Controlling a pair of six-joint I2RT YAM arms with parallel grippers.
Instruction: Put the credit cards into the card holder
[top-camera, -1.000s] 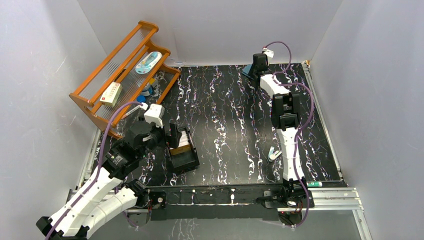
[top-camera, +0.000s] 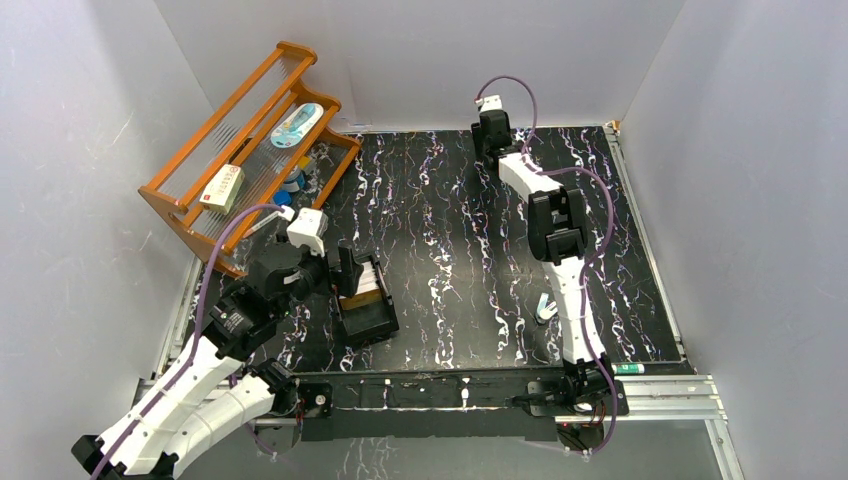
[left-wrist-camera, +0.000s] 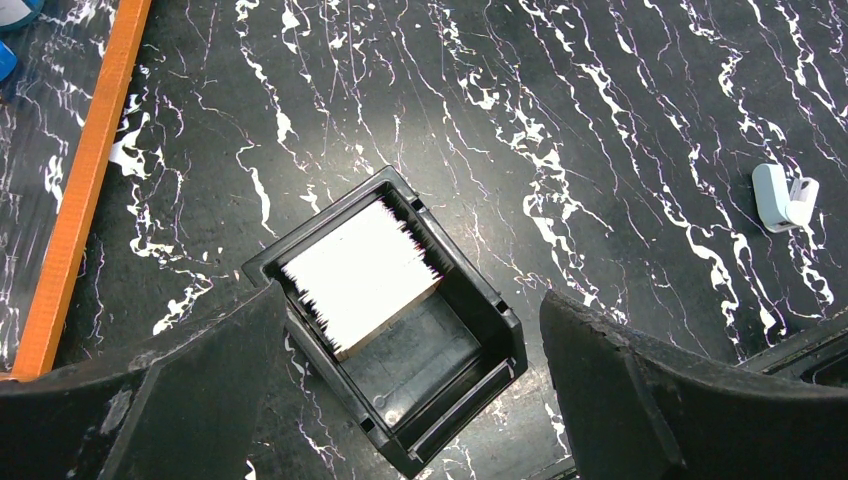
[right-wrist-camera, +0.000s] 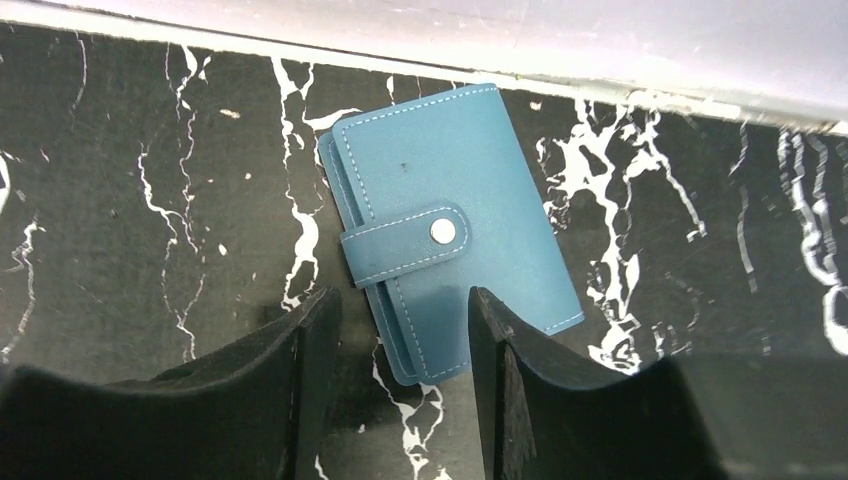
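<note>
A blue card holder (right-wrist-camera: 470, 170) with a snapped strap lies near the back wall, seen in the right wrist view. My right gripper is open over its near half, nothing gripped; in the top view it hides most of the holder. My left gripper stands open above a black tray (left-wrist-camera: 450, 262) at the front left. In that tray a stack of white cards (left-wrist-camera: 355, 270) sits on edge beside an empty part of the tray floor.
A wooden shelf (top-camera: 340, 140) with boxes and jars stands at the left. A small white object (left-wrist-camera: 775, 195) lies at the front right. The middle of the table is clear. Walls border the back and sides.
In the top view my right gripper has moved left along the back edge, over the blue holder. The left arm and tray are unchanged.
</note>
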